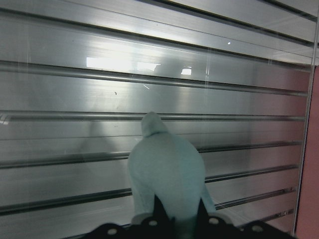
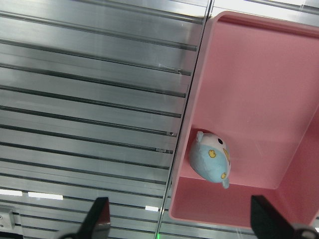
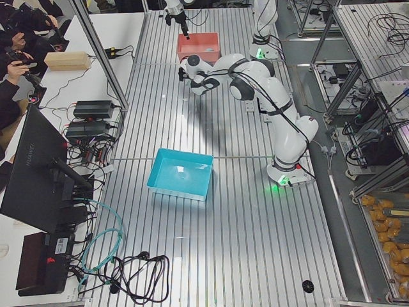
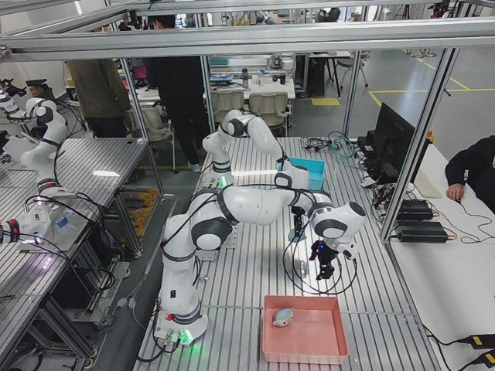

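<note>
A pale blue plush toy (image 1: 167,174) is held in my left gripper, shut on it, above the slatted metal surface, with pink at the right edge of that view. A second plush (image 2: 209,157), blue and white with yellow patches, lies in the pink bin (image 2: 259,69), also seen in the camera right view (image 4: 305,348). My right gripper is open above the bin's near side, with nothing between its fingers.
A turquoise bin (image 3: 179,192) sits on the near half of the slatted table. Cables and a monitor (image 3: 35,166) line the left side. The table between the two bins is mostly clear.
</note>
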